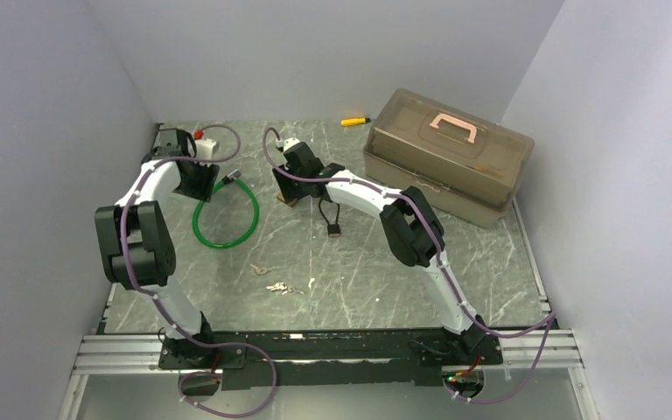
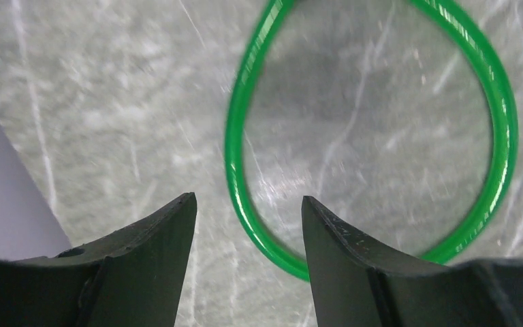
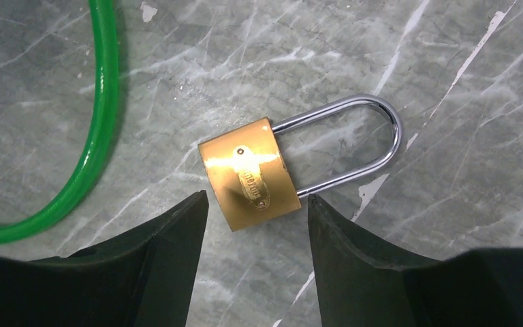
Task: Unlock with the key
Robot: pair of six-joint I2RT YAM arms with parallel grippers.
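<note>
A brass padlock [image 3: 245,177] with a long silver shackle [image 3: 381,129] lies flat on the marble-look table. My right gripper is open above its body, with nothing gripped. From above, that padlock's body [image 1: 288,200] is mostly covered by the right gripper [image 1: 283,189]. A green cable lock [image 2: 233,146] lies in a loop, and its silver head [image 1: 233,175] shows in the top view. My left gripper hangs open over the loop's left side, holding nothing. Loose keys [image 1: 277,286] and a separate key [image 1: 261,269] lie toward the front.
A small black padlock [image 1: 333,231] lies right of the brass one. The brown toolbox [image 1: 446,157] fills the back right, with a yellow-handled tool [image 1: 353,122] beside it. Front right of the table is clear. A grey wall [image 2: 7,197] stands close on the left.
</note>
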